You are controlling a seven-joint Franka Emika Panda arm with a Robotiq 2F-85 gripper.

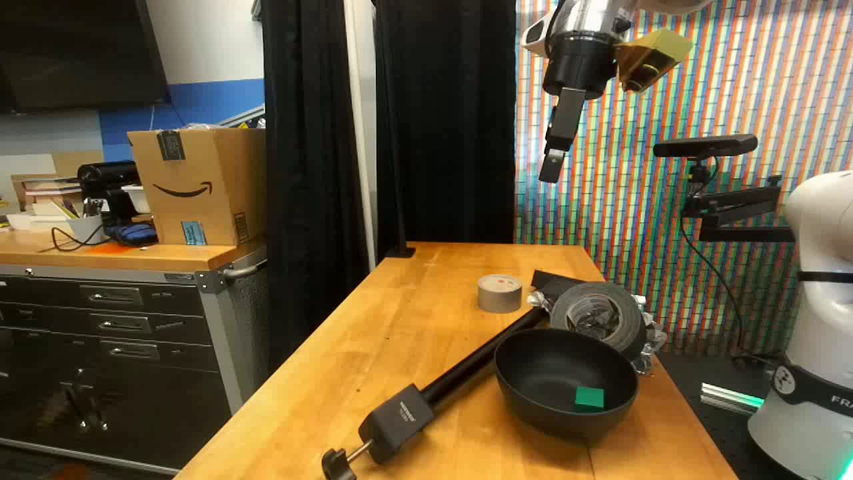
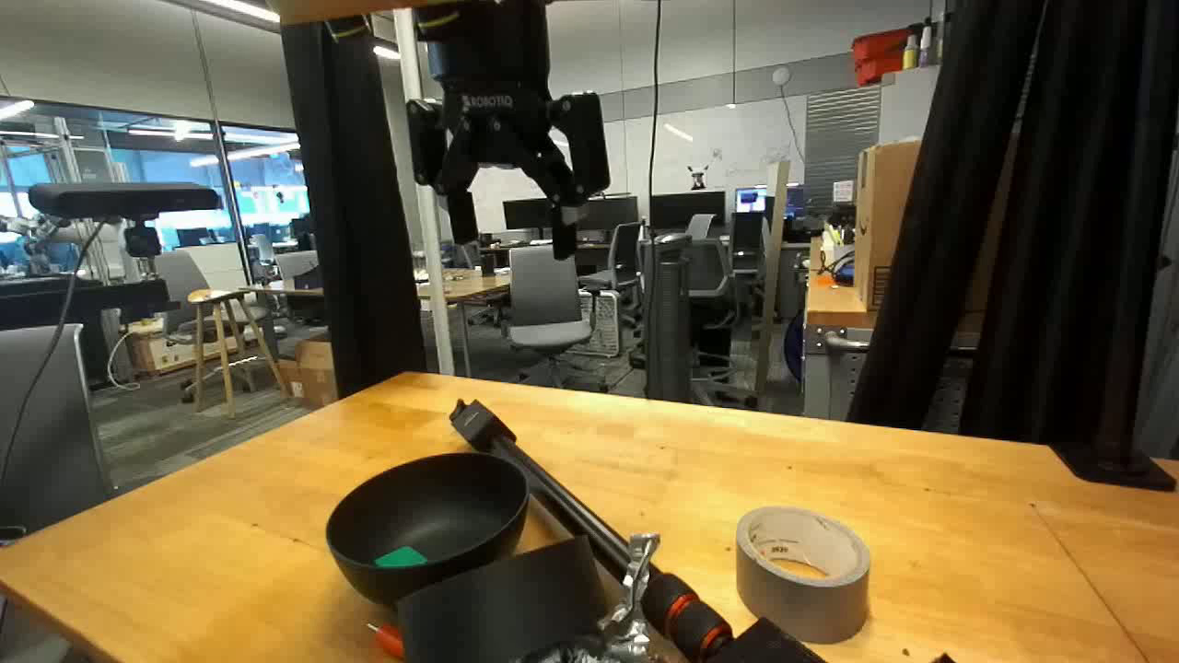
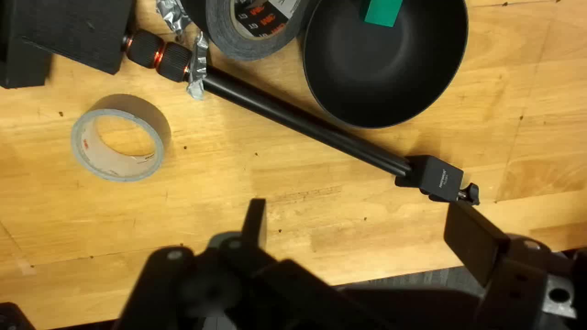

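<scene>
A green block lies inside the black bowl on the wooden table. In the wrist view the block shows at the top edge, against the wall of the bowl. High above the table hangs my gripper, its two fingers spread wide with empty air between them. The wrist view shows the same gap, with bare wood below the gripper. From the side, in exterior view 1, the fingers overlap and the gap is hidden.
A black pole with a clamp lies diagonally beside the bowl. A grey tape roll sits apart on the table. A darker tape roll and foil scraps crowd the bowl. Much of the table's curtain side is clear.
</scene>
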